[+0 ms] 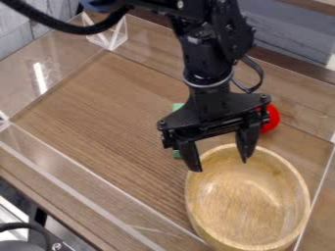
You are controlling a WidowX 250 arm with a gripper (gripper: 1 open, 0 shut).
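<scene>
The black arm comes down from the top, its gripper (217,155) open above the upper rim of a beige oval bowl (246,206) at the lower right. A red object (269,116) shows at the right behind the arm. A green object (179,151) is mostly hidden by the gripper, just left of it.
The wooden surface (92,118) is clear across the left and middle. A clear plastic piece stands at the top left, near black cables. A raised edge runs along the back right, and another cable lies at the lower left corner.
</scene>
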